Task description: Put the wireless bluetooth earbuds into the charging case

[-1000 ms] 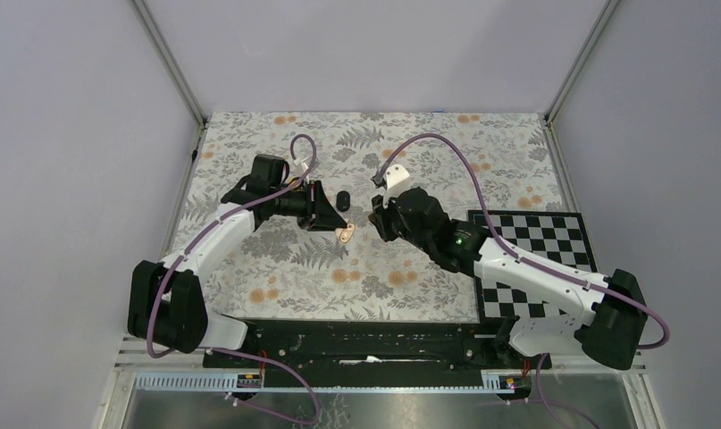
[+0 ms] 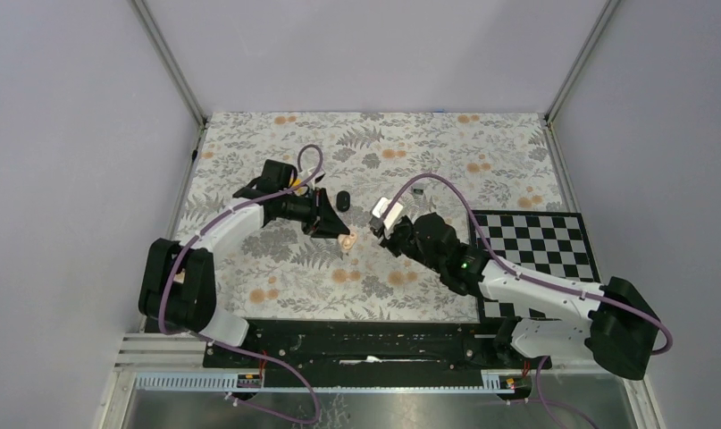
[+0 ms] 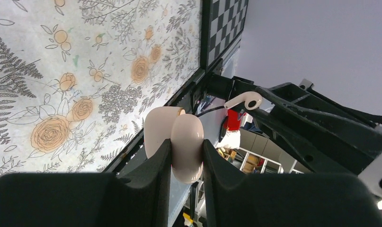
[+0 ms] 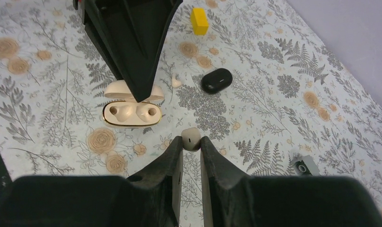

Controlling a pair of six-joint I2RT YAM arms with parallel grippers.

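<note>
The cream charging case [image 4: 132, 114] has its lid raised, and both earbud wells facing the right wrist view look empty. My left gripper is shut on this case, holding it above the table. In the left wrist view a pale earbud [image 3: 244, 100] sticks out from the black fingers of my right gripper, which is shut on it. Its rounded end shows between the fingertips in the right wrist view, apart from the case. Another small pale earbud [image 4: 176, 82] lies on the table behind the case.
A black oval object [image 4: 217, 81] and a yellow block [image 4: 199, 21] are on the floral cloth beyond the case. Off to the right sits a small grey part [image 4: 306, 165]. A checkered board [image 2: 535, 255] lies under the right arm.
My right gripper has come toward the front of the table and changed its tilt, with the earbud in it. The left arm has shifted slightly to the right, and the case has turned a little.
</note>
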